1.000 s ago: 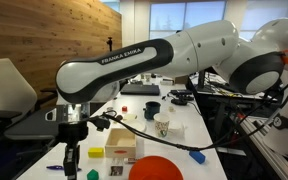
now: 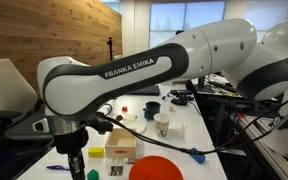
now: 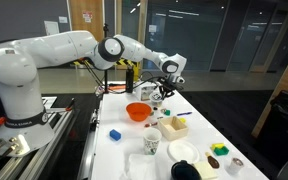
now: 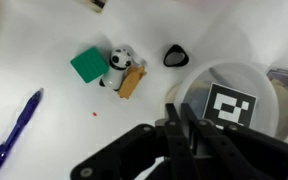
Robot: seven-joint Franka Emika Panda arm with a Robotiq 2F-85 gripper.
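Note:
In the wrist view my gripper is shut at the near-left rim of a round white container (image 4: pixel 262 82), with the rim running between its fingertips. A black-and-white square marker shows inside the container. To the left lie a green block (image 4: pixel 90 64), a small black-and-white figure (image 4: pixel 116 68) and an orange-brown piece (image 4: pixel 131 82). Above the gripper sits a small black item (image 4: pixel 175 56). In exterior view 1 the dark gripper (image 2: pixel 76 164) is low over the table's near left, and the container cannot be made out.
A red-orange bowl (image 2: pixel 156 168) stands to the right of the gripper, with a wooden box (image 2: pixel 121 146) behind it. A blue block (image 2: pixel 197 155), a patterned mug (image 2: pixel 161 124) and a yellow block (image 2: pixel 96 153) are also on the table. A purple pen (image 4: pixel 14 135) lies at left.
The arm's upper links have swung lower and nearer in exterior view 1. The gripper's fingers have shifted only slightly right over the second.

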